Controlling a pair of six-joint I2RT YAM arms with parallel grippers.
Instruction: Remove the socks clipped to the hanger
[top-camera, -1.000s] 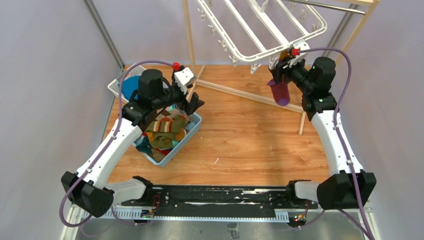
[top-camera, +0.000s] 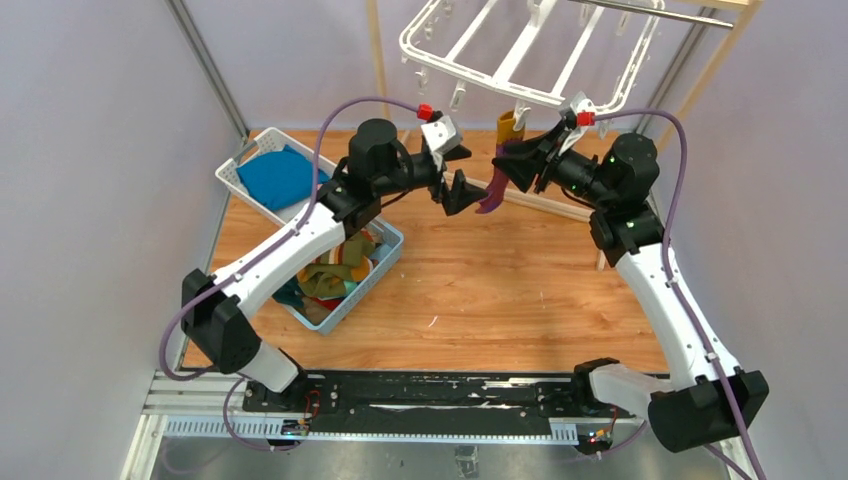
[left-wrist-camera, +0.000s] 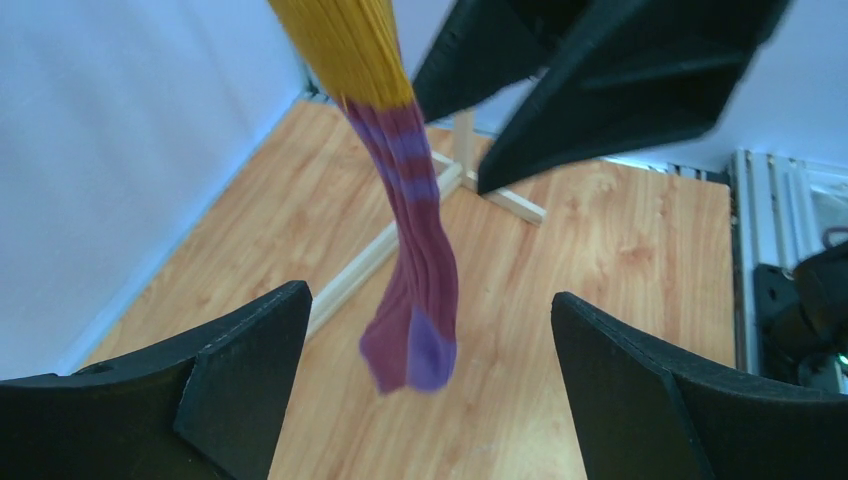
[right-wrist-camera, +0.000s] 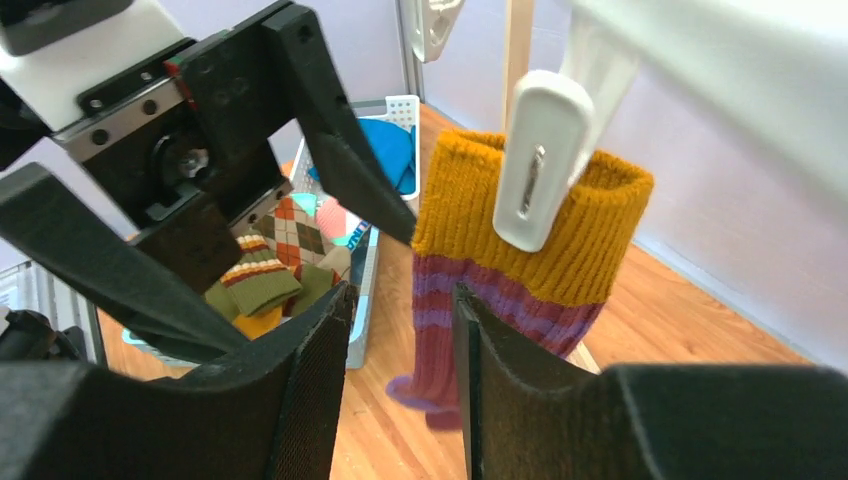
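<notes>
A sock with mustard cuff and purple body (top-camera: 496, 186) hangs at the white hanger (top-camera: 478, 73); in the right wrist view its cuff (right-wrist-camera: 459, 190) is at a white clip (right-wrist-camera: 535, 160). My left gripper (top-camera: 458, 174) is open, left of the sock; in its wrist view the sock (left-wrist-camera: 420, 230) hangs between and beyond the fingertips. My right gripper (top-camera: 510, 158) is at the sock; in its wrist view the fingers are part open below the cuff, and whether they touch fabric is unclear.
A white basket with blue cloth (top-camera: 230, 172) and a blue basket of mixed socks (top-camera: 340, 314) stand at the left. Wooden frame bars (top-camera: 535, 203) lie on the floor behind the arms. The middle floor is clear.
My left gripper has moved right toward the sock. My right gripper has moved left, and the hanger has shifted, with the sock now hanging more between the two grippers.
</notes>
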